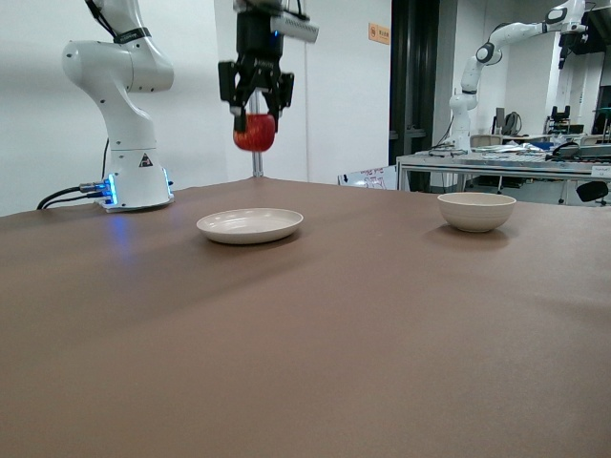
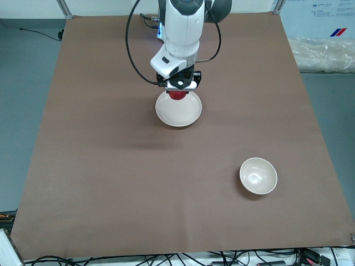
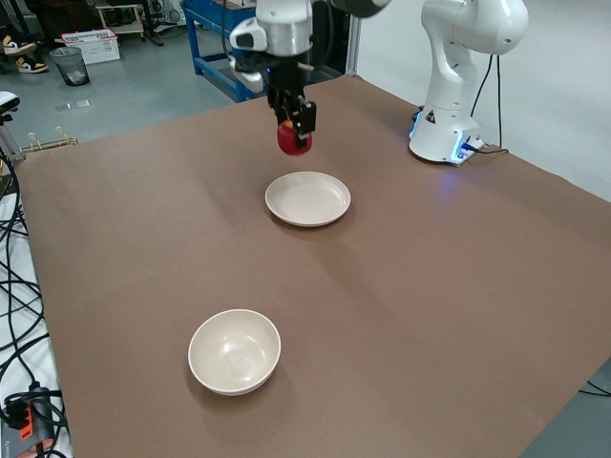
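The black gripper [image 1: 256,110] is shut on a red apple [image 1: 254,134], holding it in the air above a white plate [image 1: 249,224]. In the right view the gripper [image 3: 294,129] and apple [image 3: 289,140] hang just beyond the plate [image 3: 307,198]. In the left view the apple [image 2: 177,95] shows below the gripper, overlapping the back of the plate [image 2: 178,114]. A white bowl [image 2: 258,176] sits apart on the brown table [image 2: 111,166], nearer the left camera and to the right of the plate.
The white robot arm [image 3: 449,95] stands at the table's edge with cables behind it. The rest of the tabletop is clear. Cables and hardware [image 2: 266,260] lie beyond the table's edge.
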